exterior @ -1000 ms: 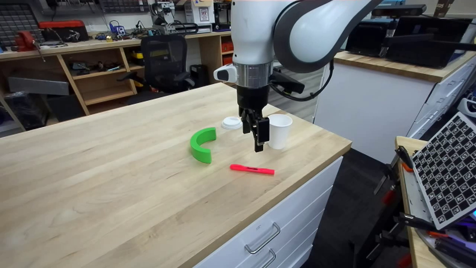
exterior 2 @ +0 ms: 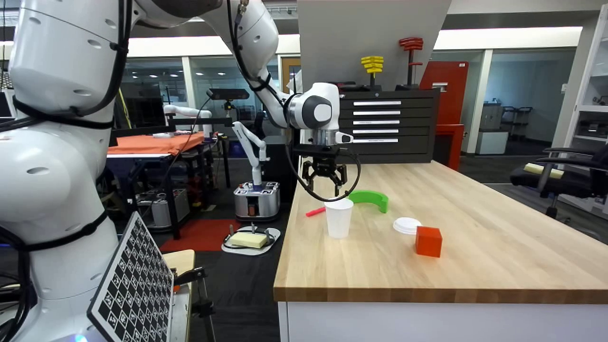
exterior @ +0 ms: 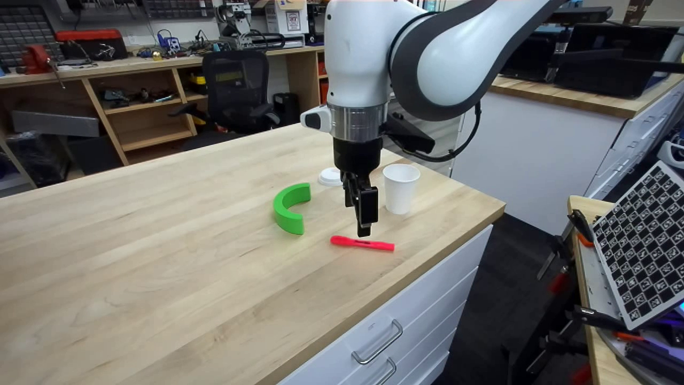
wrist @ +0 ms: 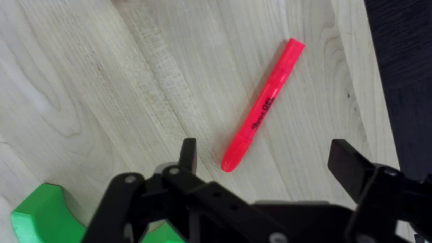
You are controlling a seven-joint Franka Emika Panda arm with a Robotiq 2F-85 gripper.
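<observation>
A pinkish-red Sharpie gel marker (wrist: 263, 106) lies flat on the wooden table, slanting across the wrist view. My gripper is open above the table, its two black fingers set wide apart and nothing held between them. The marker's rounded end reaches close to the gap between the fingertips; most of its length lies beyond them. From the side, the gripper (exterior: 363, 218) appears above and behind the marker (exterior: 363, 243). In the second exterior view the marker (exterior 2: 315, 211) is partly hidden by the white cup.
A white cup (exterior: 400, 189) stands upright close to the gripper. The green arc (exterior: 290, 207) and a white lid (exterior: 331, 176) lie nearby. An orange-red cube (exterior 2: 428, 242) sits near the table's end. The wooden tabletop (exterior: 160, 256) has wide clear room on one side; its edge runs close to the marker.
My gripper has come down and shifted slightly left in the first exterior view, closer to the marker. The marker, cup, lid and green arc have stayed in place.
</observation>
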